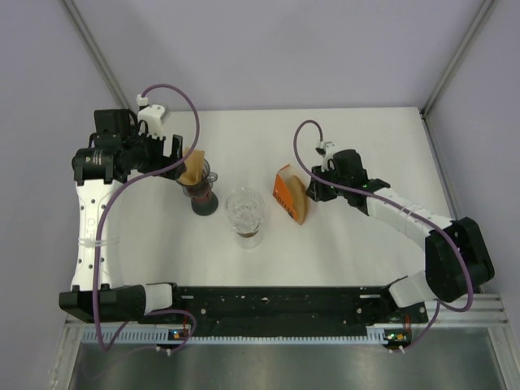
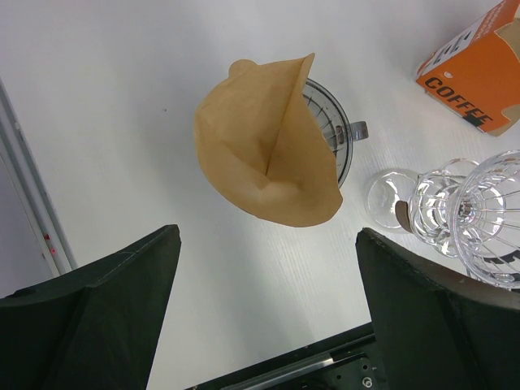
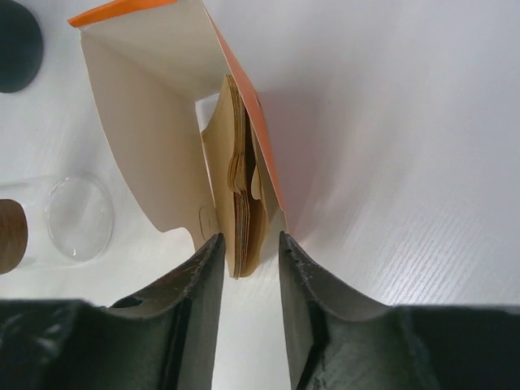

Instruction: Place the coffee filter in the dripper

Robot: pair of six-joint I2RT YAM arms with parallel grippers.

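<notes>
A brown paper filter rests in a dripper on a dark stand, below my left gripper, which is open and empty. My right gripper is part open beside the orange coffee filter box, its fingertips at the mouth where folded brown filters stand inside. Whether anything is between the right fingers is hard to tell; the filters lie just beyond the tips.
A clear glass dripper on a glass stand sits between the left setup and the box. The table is free at the right and along the back.
</notes>
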